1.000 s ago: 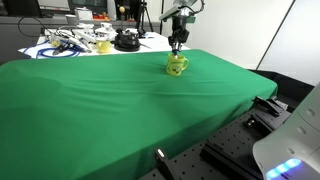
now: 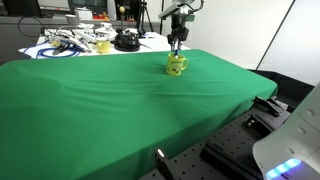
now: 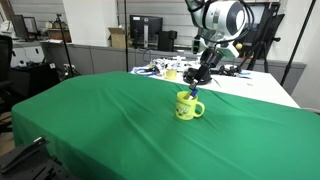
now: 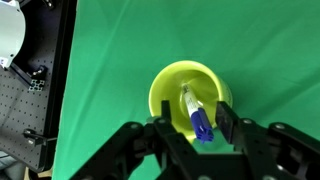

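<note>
A yellow mug (image 2: 173, 66) stands upright on the green table, its handle to the right in exterior view 2. Inside it leans a thin pale stick with a blue end (image 4: 201, 125), which pokes up above the rim. My gripper is directly over the mug, pointing down. Its dark fingers stand apart, with the blue end in the gap between them, nearer the right finger in the wrist view. No firm hold on it shows. The lower part of the mug is partly hidden behind the fingers in the wrist view.
Behind the green table (image 3: 100, 115), a white surface carries tangled cables (image 2: 62, 42) and another yellow item (image 2: 103, 46). Much of the green tabletop around the mug is bare. A dark perforated plate (image 4: 38, 90) lies at the left in the wrist view.
</note>
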